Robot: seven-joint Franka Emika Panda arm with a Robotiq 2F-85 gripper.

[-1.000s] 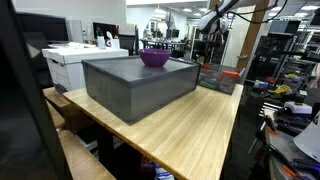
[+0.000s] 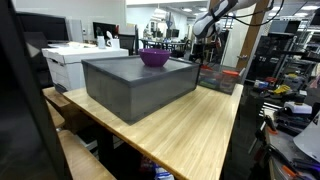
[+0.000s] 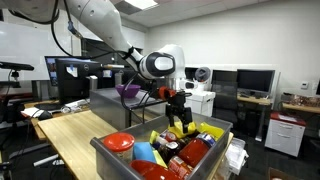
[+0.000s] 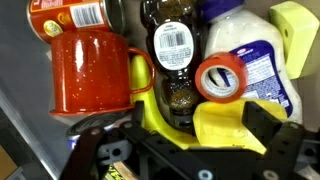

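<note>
My gripper stands open above a crowded grey bin, its dark fingers (image 4: 123, 134) apart along the lower part of the wrist view. Between and beyond the fingers lie a yellow container (image 4: 225, 126) and a curved yellow object (image 4: 150, 108). Farther up are a dark brown bottle (image 4: 174, 45), a red ring-shaped roll (image 4: 220, 78) and a white bottle (image 4: 255, 60) with a blue label. On the left sits a red mug (image 4: 90, 72). Seen from exterior view 2, the gripper (image 3: 176, 123) hangs low over the bin (image 3: 110, 160); its dark fingertips reach down towards the yellow things in it.
A can (image 4: 85, 15) and a yellow block (image 4: 295, 35) lie at the wrist view's upper edges. A red bowl and a red-lidded jar (image 3: 120, 142) crowd the bin's near side. A long grey box (image 2: 130, 95) with a purple bowl (image 2: 154, 57) borders the bare wooden table (image 2: 180, 135).
In exterior view 1 the distant white arm has shifted slightly to the left. The table, grey box and purple bowl stay as they were.
</note>
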